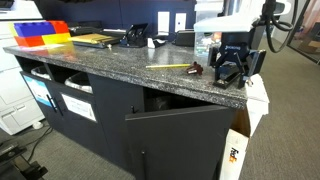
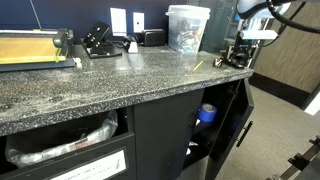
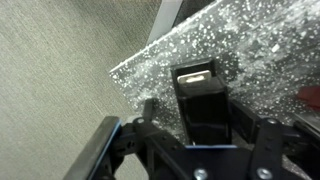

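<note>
A black oblong object (image 3: 205, 112) with a pale metallic patch at one end lies on the dark speckled countertop (image 3: 165, 78), near its corner. My gripper straddles it in the wrist view, one finger (image 3: 150, 110) at its left with a visible gap, the other close along its right side. Exterior view 1 has the gripper (image 1: 232, 75) low over the right end of the counter, pointing down, partly covering the black object (image 1: 225, 82). The fingers stand part open. From exterior view 2, the gripper (image 2: 238, 57) is small at the counter's far end.
A dark reddish item (image 1: 194, 69) and a yellow pencil-like stick (image 1: 168, 66) lie left of the gripper. Behind stands a clear plastic bin (image 2: 187, 28). Below the counter, a cabinet door (image 1: 178, 143) hangs open. The counter edge is close by.
</note>
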